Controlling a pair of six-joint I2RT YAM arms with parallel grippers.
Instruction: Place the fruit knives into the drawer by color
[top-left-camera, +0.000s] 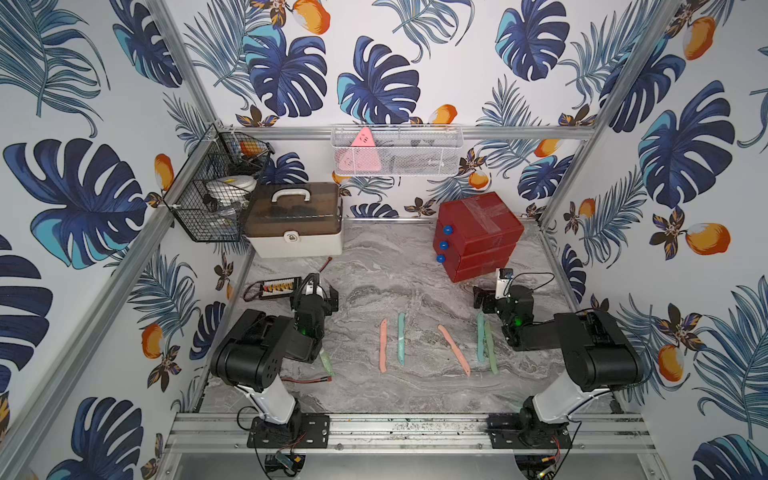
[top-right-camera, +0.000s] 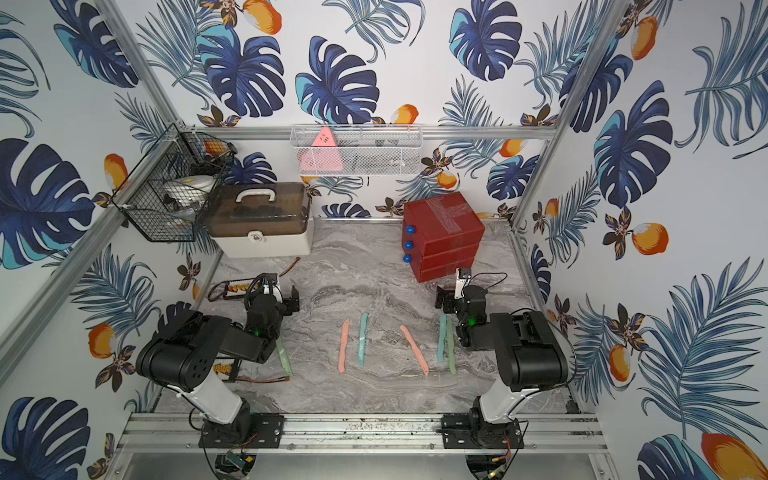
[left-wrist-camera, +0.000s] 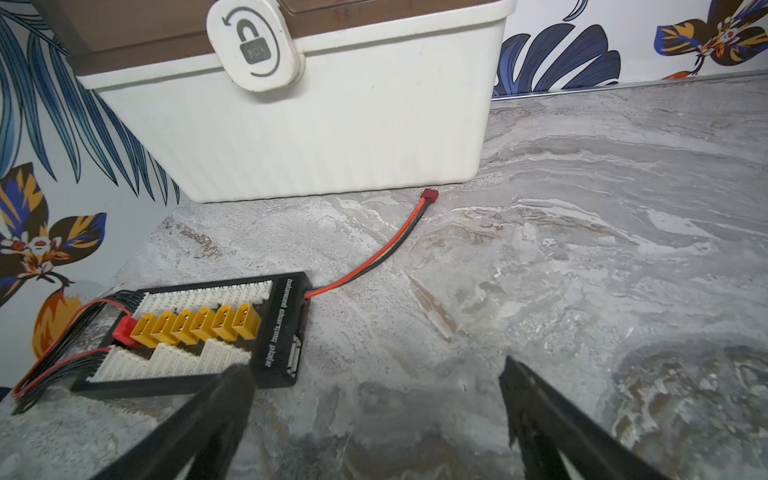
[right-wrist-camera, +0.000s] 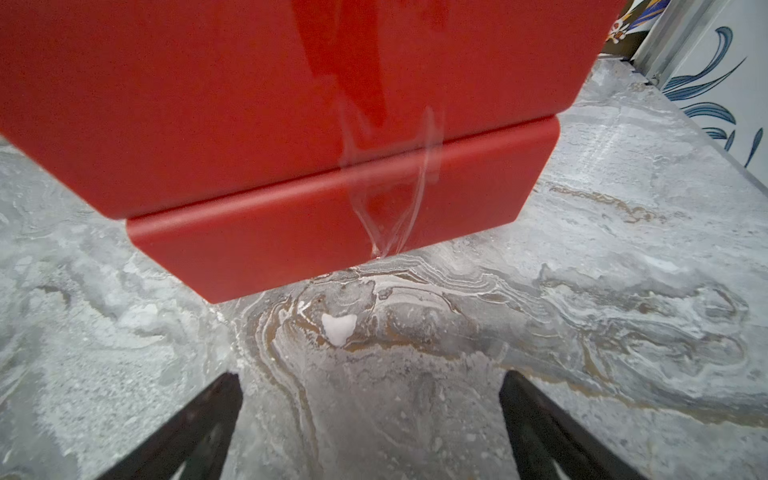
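Note:
Several fruit knives lie apart on the table's front half: a pink knife (top-left-camera: 383, 345), a teal knife (top-left-camera: 401, 338), a slanted pink knife (top-left-camera: 454, 349), another teal knife (top-left-camera: 481, 337) and a green knife (top-left-camera: 491, 349) beside it. One more green knife (top-right-camera: 284, 356) is partly hidden by the left arm. The red drawer unit (top-left-camera: 478, 233), its blue knobs facing left, stands at the back right, with its drawers closed. My left gripper is open and empty, over the table before the cream box. Facing the drawer unit's side, my right gripper also stands open and empty.
A cream box with brown lid (top-left-camera: 293, 220) fills the back left. In front of it lies a black charging plate (left-wrist-camera: 196, 332) with a red-black cable. A wire basket (top-left-camera: 396, 152) hangs on the back wall. The table's middle is free.

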